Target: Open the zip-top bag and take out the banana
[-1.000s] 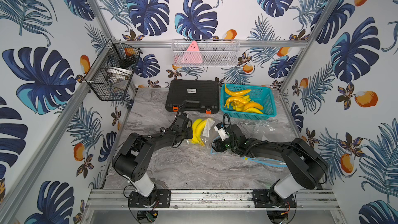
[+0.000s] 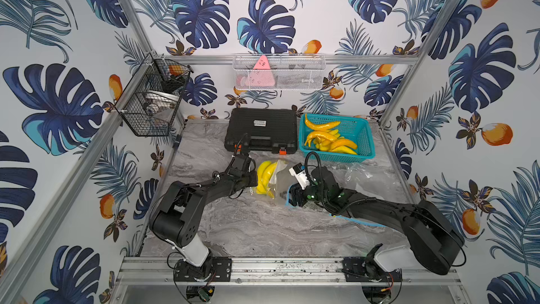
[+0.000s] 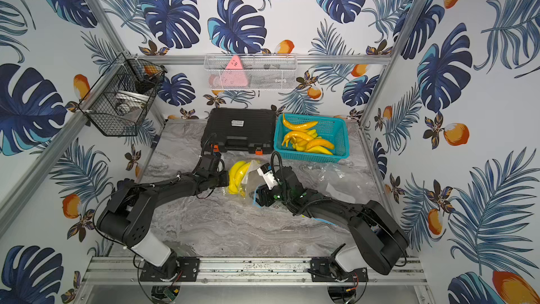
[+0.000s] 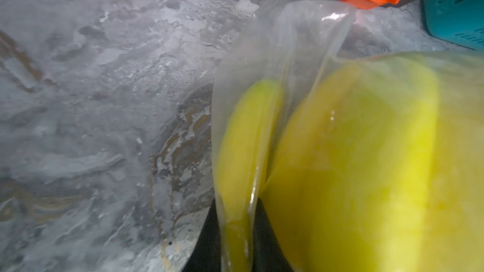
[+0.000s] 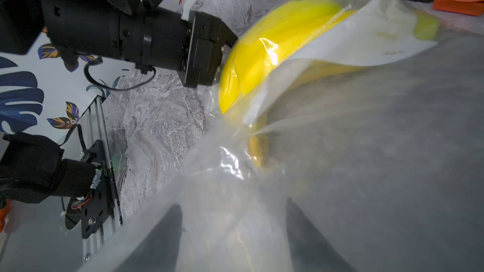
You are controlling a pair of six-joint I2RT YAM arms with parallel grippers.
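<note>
A clear bag (image 5: 383,121) with yellow bananas (image 2: 266,175) inside lies in the middle of the table, a white label among its folds in the right wrist view. My left gripper (image 2: 253,180) is at the bag's left end; in the left wrist view its dark fingers straddle plastic with a banana (image 4: 244,136) showing in it, and how far they are closed is unclear. My right gripper (image 2: 293,194) is at the bag's right part; in the right wrist view its two fingers sit apart behind hazy plastic, and whether they pinch any is unclear.
A teal basket (image 2: 360,140) of bananas stands at the back right, beside a black case (image 2: 242,123) with orange latches. The front of the table is mostly clear. A wire basket (image 2: 152,101) hangs on the left wall.
My left gripper has moved slightly left, the bananas and bag with it. My right arm has shifted, its elbow now farther right and toward the front than about a second ago.
</note>
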